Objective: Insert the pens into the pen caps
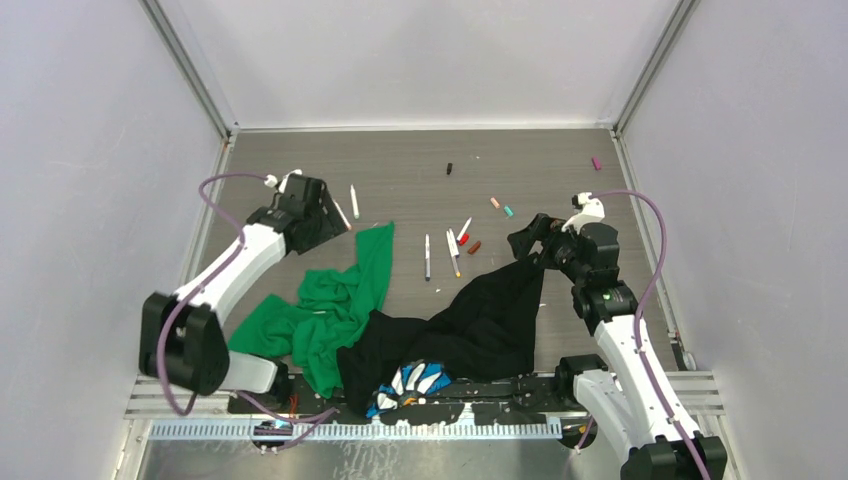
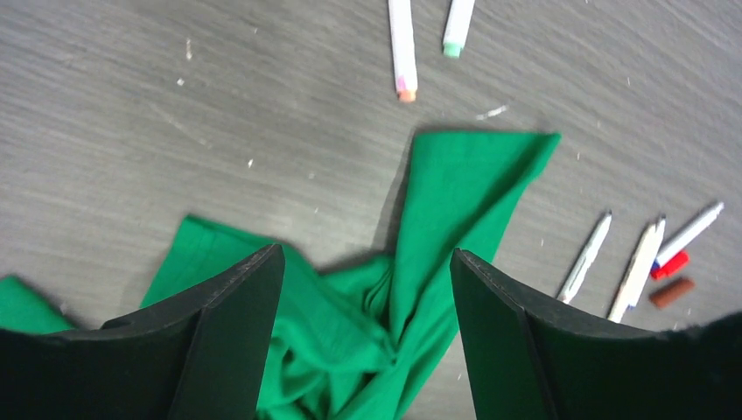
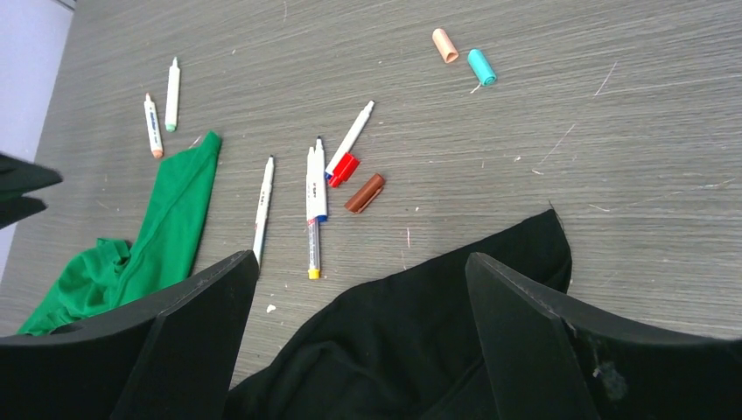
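Note:
Two white pens, one green-ended (image 2: 459,24) and one pink-ended (image 2: 402,44), lie at the left beyond the green cloth. My left gripper is open above that cloth, nothing between its fingers, and in the top view its hand partly covers the pink-ended pen. Several more pens lie mid-table, among them a lone white pen (image 1: 427,257). Loose caps are scattered: red (image 3: 344,169), brown (image 3: 365,193), orange (image 3: 444,45), teal (image 3: 481,67), black (image 1: 449,168) and magenta (image 1: 596,163). My right gripper hangs open and empty over the black cloth's right end.
A crumpled green cloth (image 1: 335,300) covers the front left. The black cloth (image 1: 480,325) spreads across the front middle and right. Walls enclose the table at the back and both sides; the back and right of the tabletop are mostly clear.

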